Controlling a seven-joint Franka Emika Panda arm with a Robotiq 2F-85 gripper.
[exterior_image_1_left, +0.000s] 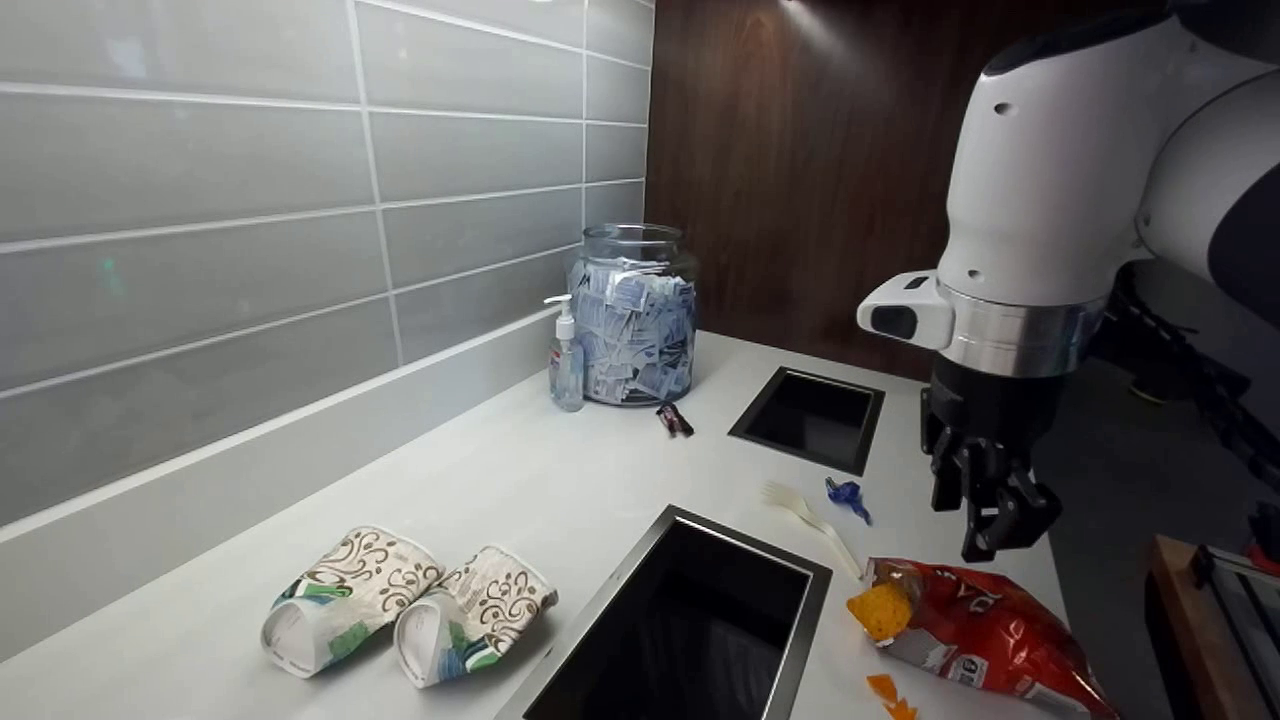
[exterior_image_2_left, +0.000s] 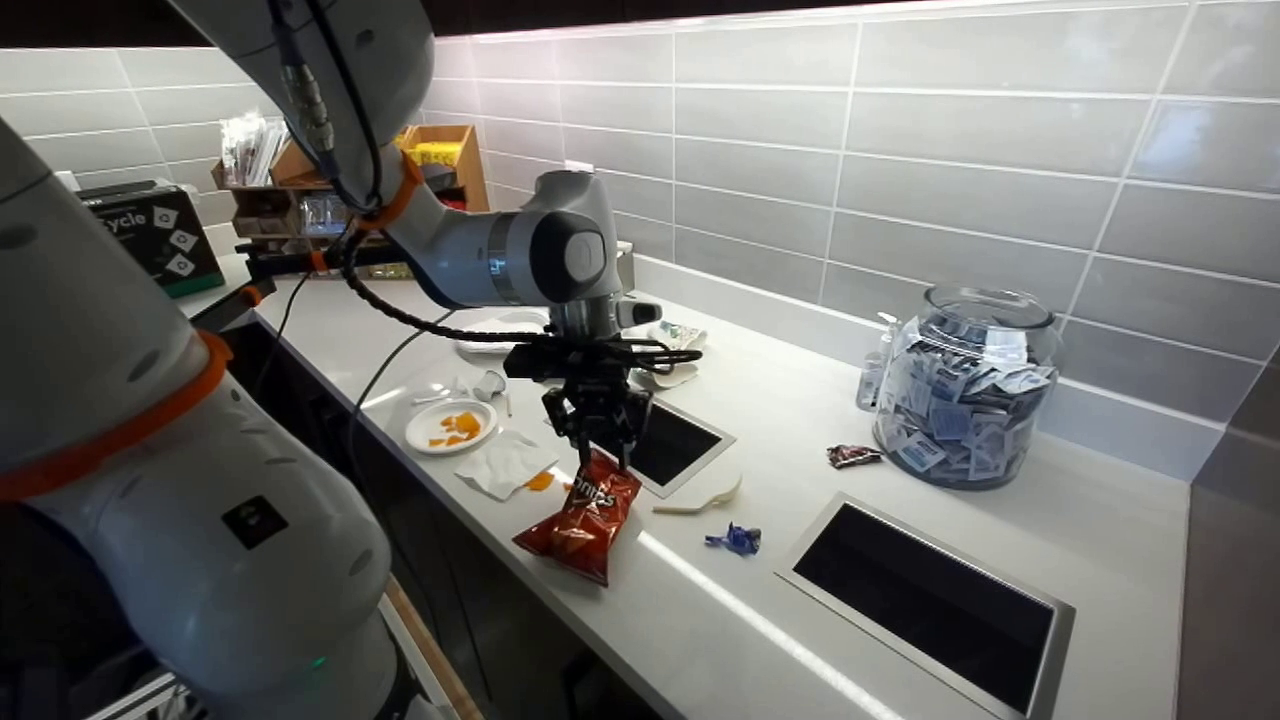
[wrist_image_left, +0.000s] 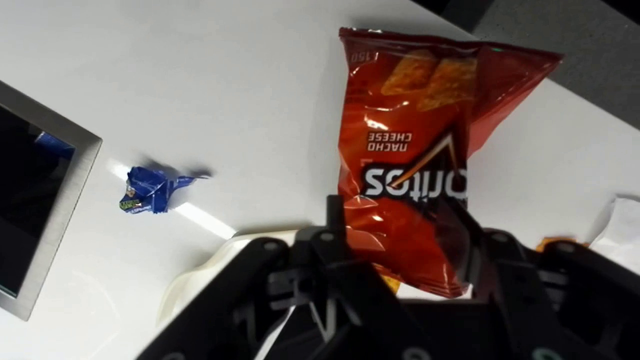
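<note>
A red Doritos bag (exterior_image_1_left: 990, 630) is below my gripper (exterior_image_1_left: 966, 518) near the counter's front edge, with a visible gap under the fingers in exterior view 1. One end of the bag gapes, and an orange chip (exterior_image_1_left: 882, 611) shows there. In the wrist view the bag (wrist_image_left: 402, 144) lies printed side up, its lower part seen between the spread fingers of my gripper. Exterior view 2 shows the gripper (exterior_image_2_left: 605, 457) over the upper end of the bag (exterior_image_2_left: 588, 522). Whether the bag lies fully flat on the counter is hard to tell.
A blue wrapper (exterior_image_2_left: 734, 539) and a pale fork (exterior_image_2_left: 702, 497) lie close by. Two dark framed openings (exterior_image_1_left: 690, 624) are set in the counter. Farther off are crumpled paper cups (exterior_image_1_left: 354, 594), a glass jar of packets (exterior_image_2_left: 969, 390), a pump bottle (exterior_image_1_left: 566, 360) and a plate with scraps (exterior_image_2_left: 420, 428).
</note>
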